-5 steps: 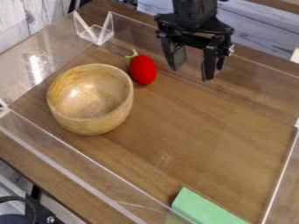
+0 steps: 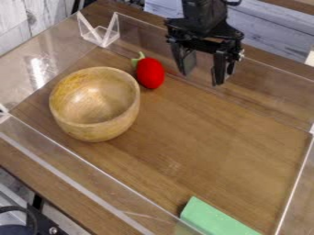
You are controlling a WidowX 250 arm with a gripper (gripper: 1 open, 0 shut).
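Observation:
A black gripper (image 2: 203,59) hangs over the back of the wooden table, its two fingers spread wide with nothing seen between them. A red pepper-like object with a green stem (image 2: 151,74) lies just left of and below the gripper, apart from it. A large round wooden bowl (image 2: 95,124) stands at the left, in front of the red object. A green flat block (image 2: 218,218) lies at the front right, partly out of frame.
Clear plastic walls edge the wooden table (image 2: 196,147). A clear angular piece (image 2: 98,29) sits at the back left. The middle and right of the surface are otherwise clear.

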